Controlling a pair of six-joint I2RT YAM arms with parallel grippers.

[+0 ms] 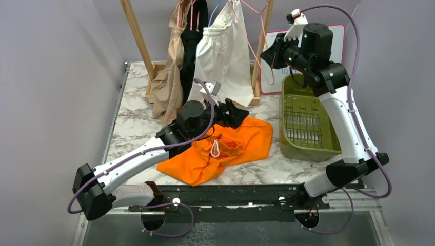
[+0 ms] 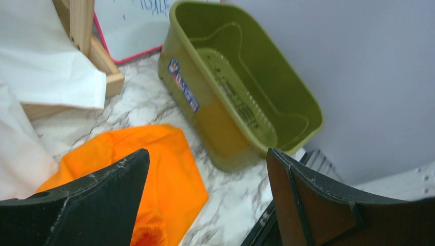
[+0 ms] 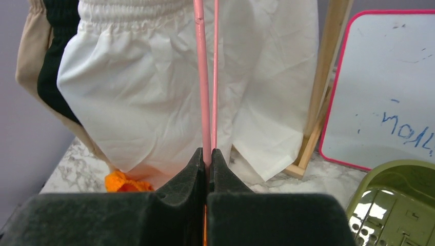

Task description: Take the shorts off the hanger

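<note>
White shorts (image 1: 220, 56) hang from the wooden frame beside black (image 1: 189, 56) and beige (image 1: 166, 87) garments. My right gripper (image 1: 272, 56), high at the right of the shorts, is shut on a pink strand (image 3: 203, 82), which runs up in front of the white shorts in the right wrist view. My left gripper stands open over orange shorts (image 1: 241, 138) lying on the marble table, with nothing between its fingers. Its view shows the lower edge of the white fabric at the left.
A green bin (image 1: 308, 123) stands at the right, with a whiteboard (image 3: 384, 66) behind it. The frame's wooden post (image 1: 136, 31) rises at the left. Bare marble (image 1: 128, 118) shows left of the orange shorts.
</note>
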